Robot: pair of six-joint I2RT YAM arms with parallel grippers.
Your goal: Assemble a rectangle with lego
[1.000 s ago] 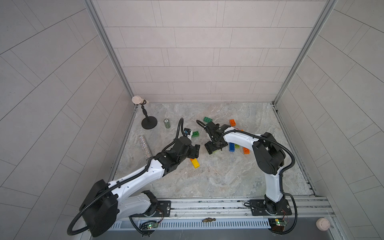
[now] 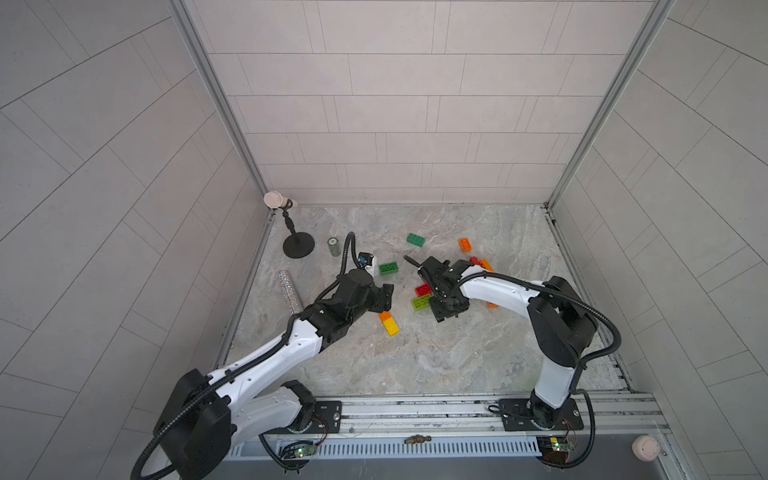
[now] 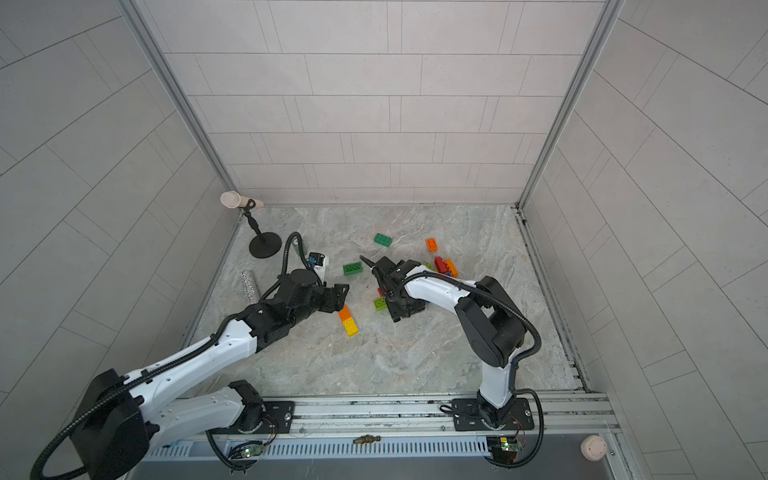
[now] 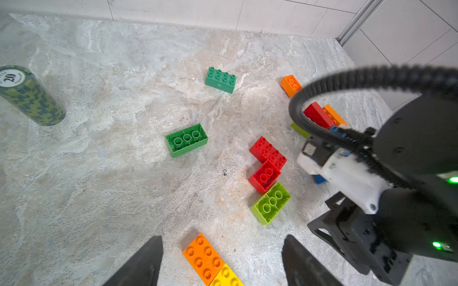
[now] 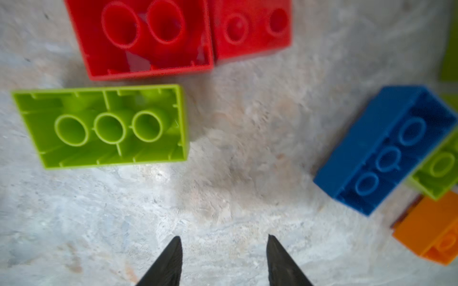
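Observation:
An orange brick [image 4: 204, 257] and a yellow brick [image 4: 226, 277] lie end to end on the table, just ahead of my left gripper, whose fingers stand apart and empty. My right gripper is likewise open over bare table. Ahead of it in the right wrist view lies a lime green brick [image 5: 110, 123], studs down, with an upturned red brick [image 5: 143, 33] and a second red brick [image 5: 252, 23] behind it. To the right is a blue brick [image 5: 384, 150]. Two green bricks, one upturned [image 4: 186, 140] and one studs up [image 4: 221, 79], lie apart farther back.
More bricks, including an orange one [image 5: 431, 228], cluster on the right side. A patterned cylinder [image 4: 31, 95], a black stand [image 2: 298, 245] and a silvery tube [image 2: 289, 291] occupy the left. The table's front is clear.
My right gripper has shifted right and toward the front, uncovering the red and lime bricks and covering the blue one. My left gripper has moved slightly left.

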